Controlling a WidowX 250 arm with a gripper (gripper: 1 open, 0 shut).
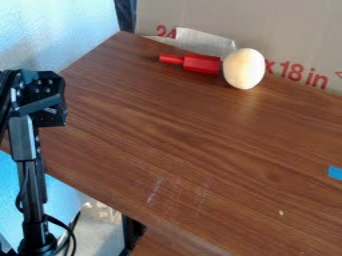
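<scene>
The black arm (24, 160) stands upright at the left edge of the view, beside the wooden table. Its head end (40, 98) is at upper left, away from the objects; I cannot make out whether the gripper is open or shut. At the back of the table a white egg-shaped object (243, 68) rests just right of a red cylindrical object (201, 64) with a thinner handle pointing left.
A cardboard wall (301, 35) with red print lines the back. A curled white piece (201, 42) lies against it. A blue tape patch (335, 172) is on the right. The middle of the table (187, 150) is clear.
</scene>
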